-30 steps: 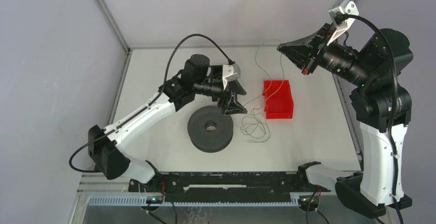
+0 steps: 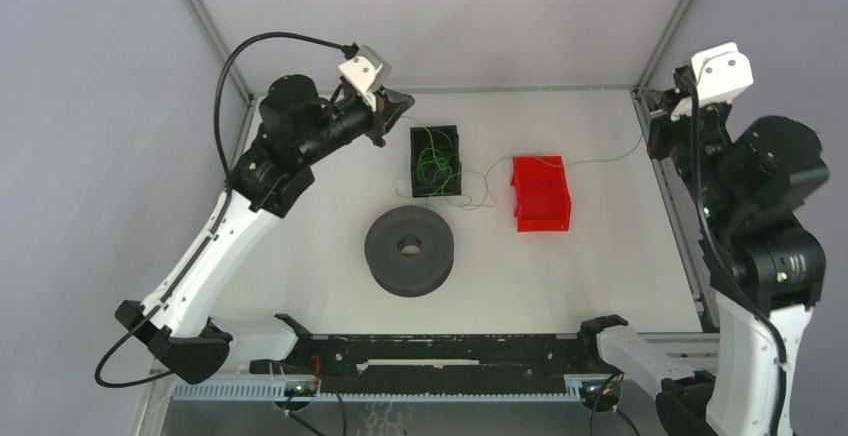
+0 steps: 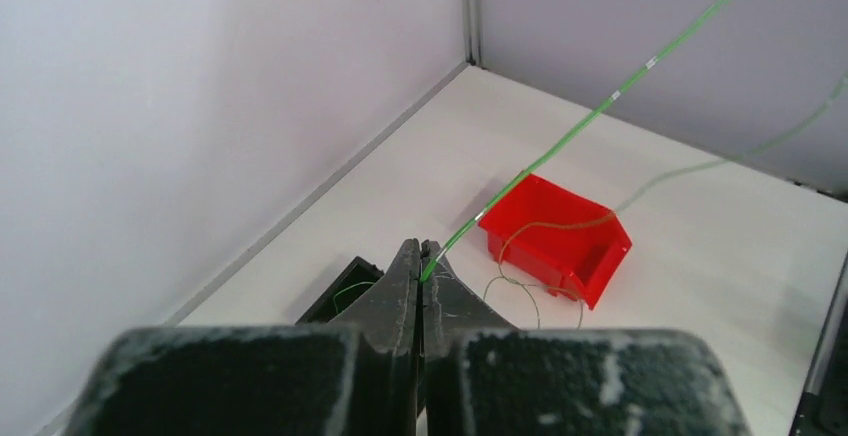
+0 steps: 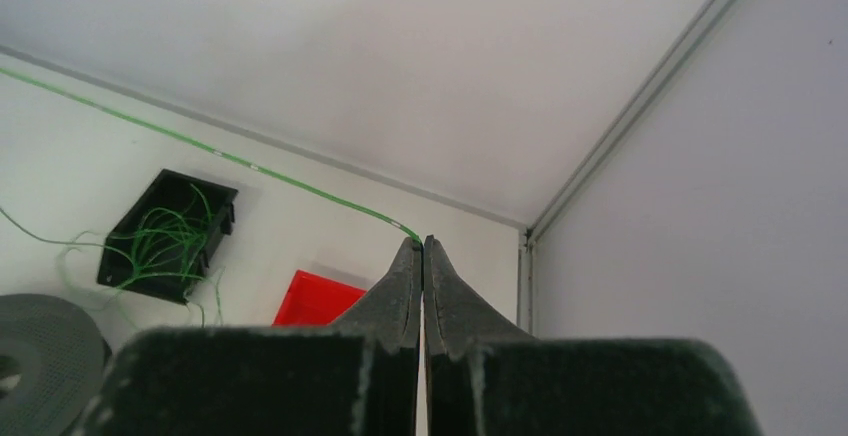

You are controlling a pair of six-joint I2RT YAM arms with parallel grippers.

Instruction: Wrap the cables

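A thin green cable [image 3: 568, 139] rises to the upper right from the fingertips of my left gripper, which is shut on it. My right gripper is likewise shut on green cable [image 4: 318, 192], which slopes away to the upper left. In the top view, my left gripper [image 2: 405, 106] is up at the back left, while my right gripper [image 2: 652, 146] is over the right edge. More green cable lies loosely tangled in the black box [image 2: 449, 132], with thin loops reaching toward the red bin [image 2: 541, 204].
A thick dark grey reel [image 2: 410, 274] with a centre hole sits in front of the black box. The white table [image 2: 610, 266] is clear at the front right. Walls stand close behind and at both sides.
My left gripper, open a second ago near the reel, is now shut and farther back-left. My right gripper has moved right. The cable pile right of the reel has shrunk, and the black box is uncovered.
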